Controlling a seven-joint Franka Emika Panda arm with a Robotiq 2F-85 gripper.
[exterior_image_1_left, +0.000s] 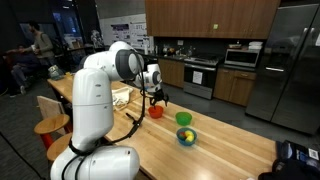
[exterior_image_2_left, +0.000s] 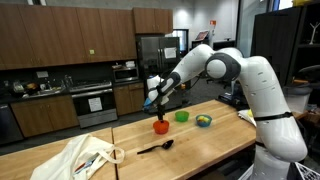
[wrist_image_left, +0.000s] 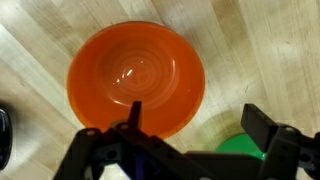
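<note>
A round orange-red bowl fills much of the wrist view, its inside bare. In that view my gripper is open, its two fingers spread wide along the lower edge with the bowl's rim between them. One finger overlaps the bowl's near rim in the picture. In the first exterior view the gripper is above and close to the orange bowl. The second exterior view has the same bowl on the wooden table; contact with the gripper cannot be made out.
A green bowl stands just beside the orange one. Nearby is a blue bowl holding yellow and green items. A black utensil and a white cloth lie on the table. The table's right part is largely clear.
</note>
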